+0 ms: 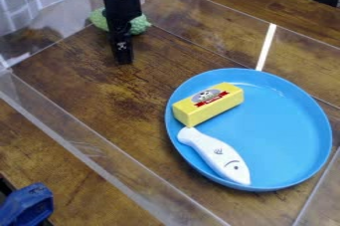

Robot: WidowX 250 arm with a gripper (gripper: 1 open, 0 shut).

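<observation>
My black gripper hangs low over the wooden board at the upper left, open, in front of a green object that it partly hides. On the right, a blue plate holds a yellow box with a label and a white fish-shaped object below it.
A blue object lies at the lower left edge. A white strip runs along the board at the upper right. The middle-left of the board is clear, with transparent edging around it.
</observation>
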